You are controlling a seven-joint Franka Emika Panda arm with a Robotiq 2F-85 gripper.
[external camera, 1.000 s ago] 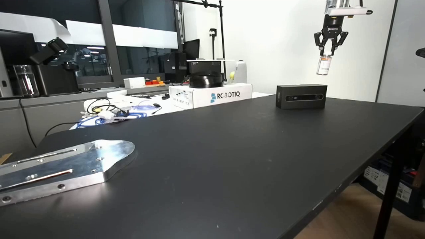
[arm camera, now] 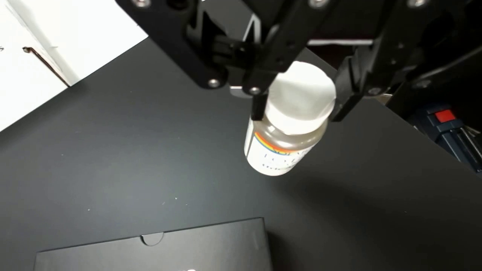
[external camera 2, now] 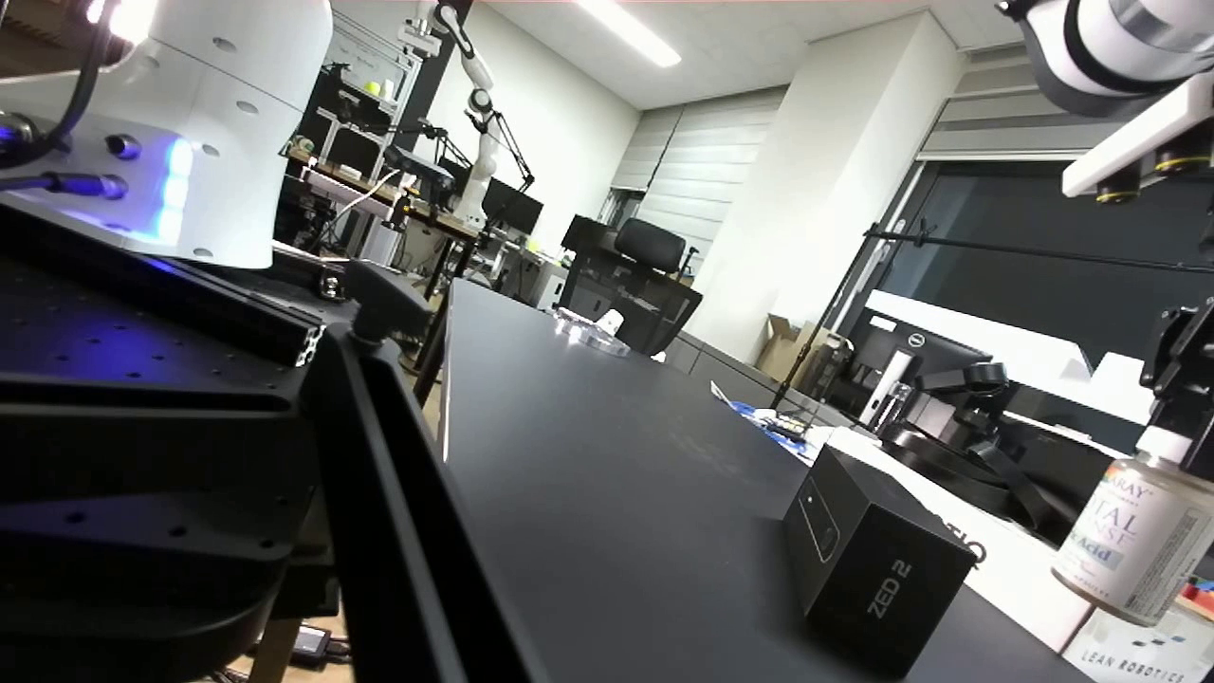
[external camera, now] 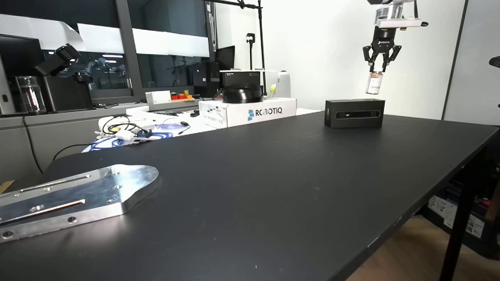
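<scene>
A pill bottle (arm camera: 275, 156) with a white cap and a rainbow-striped label hangs from my gripper, whose fingers are shut on its cap from both sides. In exterior view 1 the gripper (external camera: 377, 71) points down, and the bottle (external camera: 374, 84) is slightly tilted in the air, above the level of the black box (external camera: 354, 114). That box, marked ZED 2, stands on the black table. Exterior view 2 has the bottle (external camera 2: 1138, 529) at the right edge, clear of the box (external camera 2: 882, 563); the gripper is partly cut off there.
A shiny metal plate (external camera: 79, 194) lies at the near left of the table (external camera: 262, 201). Between it and the box the tabletop is bare. Behind the table stand a white Robotiq carton (external camera: 262, 112) and a heap of cables (external camera: 133, 131).
In exterior view 1 my gripper and the bottle have moved left and somewhat lower, with the bottle still in the fingers. The box has stayed in place.
</scene>
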